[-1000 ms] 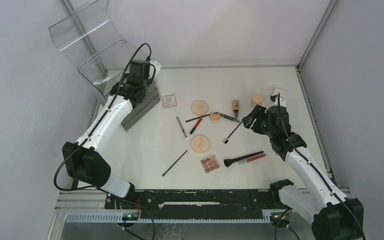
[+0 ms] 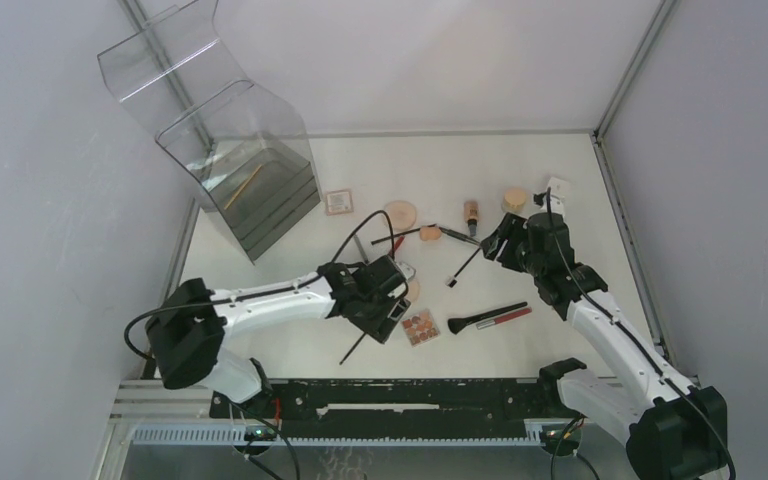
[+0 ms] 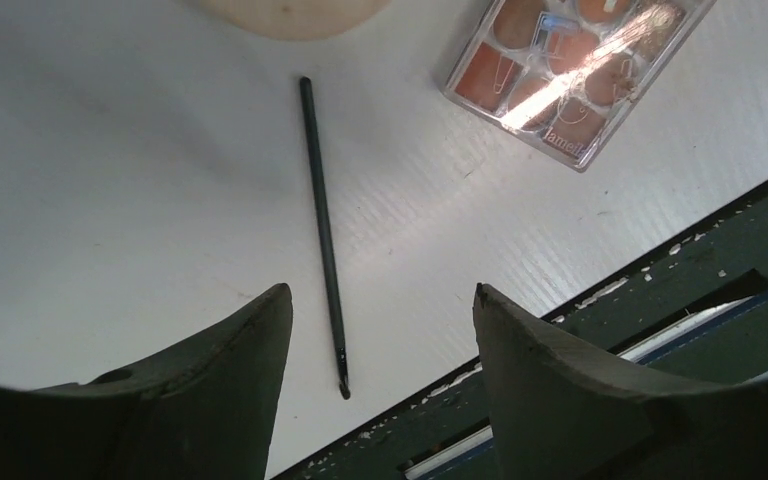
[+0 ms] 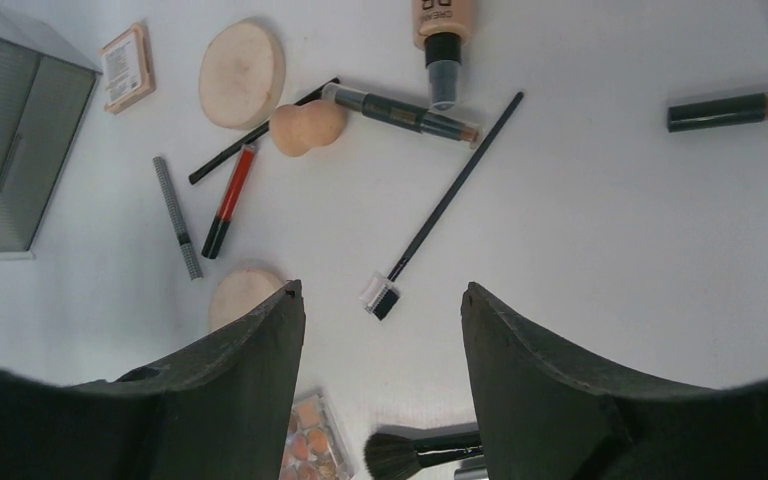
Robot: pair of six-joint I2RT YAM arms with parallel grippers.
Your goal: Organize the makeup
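Observation:
My left gripper hangs open over the front of the table, a thin black stick (image 3: 322,220) lying between and beyond its fingertips, beside an eyeshadow palette (image 3: 570,75). My right gripper is open above scattered makeup: a capped brush (image 4: 435,215), double-ended pen (image 4: 400,112), red lip tube (image 4: 228,200), sponge (image 4: 308,124), foundation (image 4: 443,25), round puffs (image 4: 242,72) and a large brush (image 4: 395,455). The clear acrylic organizer (image 2: 280,210) stands back left, holding a yellowish pencil (image 2: 243,185).
A small compact (image 2: 338,201) lies beside the organizer; a round jar (image 2: 516,198) is at back right. Walls border both sides and the back. The table's dark front edge (image 3: 710,260) runs just past the left gripper.
My left arm has come from over the organizer down and rightward to the front middle of the table. The right gripper has barely moved.

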